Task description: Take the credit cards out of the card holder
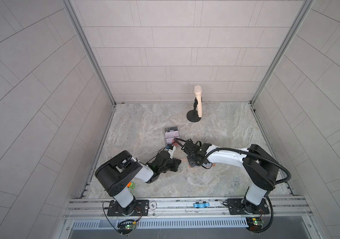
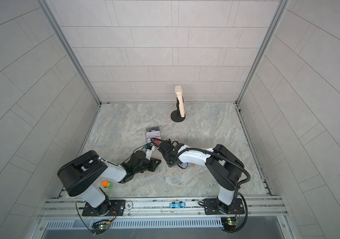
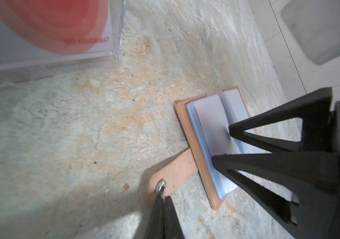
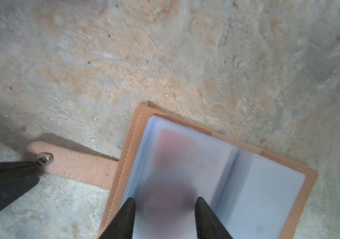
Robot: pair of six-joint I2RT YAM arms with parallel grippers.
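Observation:
The tan leather card holder point(image 3: 211, 191) lies opened out flat on the table, with clear bluish sleeves inside. In the right wrist view a pale card with a reddish patch point(image 4: 175, 147) shows through the top sleeve. A strap with a metal snap point(image 3: 173, 175) sticks out from the holder's left side. My left gripper is shut right at the strap's end; whether the strap is pinched between its fingertips is hard to see. Over the sleeves, my right gripper stands part open, its fingers apart and nothing visibly held.
Behind the grippers lies a clear box with printed labels point(image 1: 171, 134). At the back, a beige microphone point(image 1: 198, 101) stands on a black base point(image 1: 193, 116). A small orange and green block point(image 2: 106, 184) sits by the left arm. The table's right side is free.

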